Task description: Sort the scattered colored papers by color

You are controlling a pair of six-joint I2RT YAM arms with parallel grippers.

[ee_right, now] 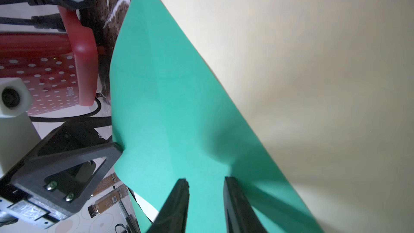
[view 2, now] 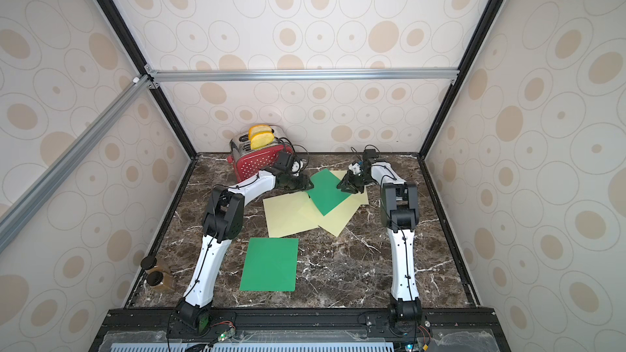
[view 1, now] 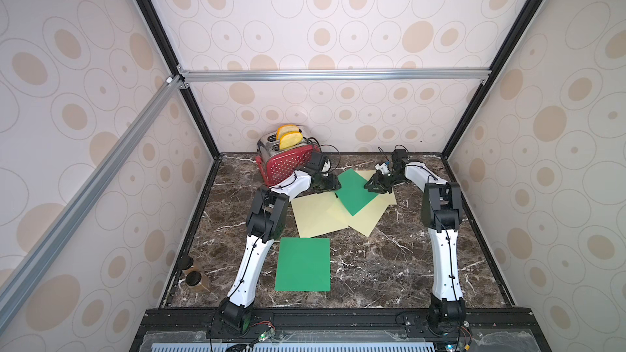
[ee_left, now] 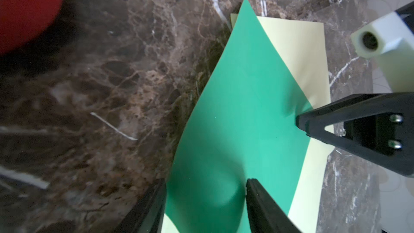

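Observation:
An upper green paper [view 1: 352, 197] lies slantwise over pale yellow papers [view 1: 316, 217] and is bowed between my grippers. At its left edge is my left gripper, its fingers [ee_left: 148, 211] apart with the bent paper between them and not clamped on it. At the opposite edge my right gripper is shut on the green paper, its fingers [ee_right: 174, 207] on either side of it. Flat near the front of the table, a second green paper [view 1: 303, 264] lies alone. The yellow sheets overlap, so their lower parts are partly hidden.
A red polka-dot toaster [view 1: 287, 164] with a grey top and yellow toast slices in it stands behind my left arm, black cables beside it. Two jars [view 1: 195, 279] sit at the front left corner. Bare dark marble [view 1: 384, 267] is free at the front right.

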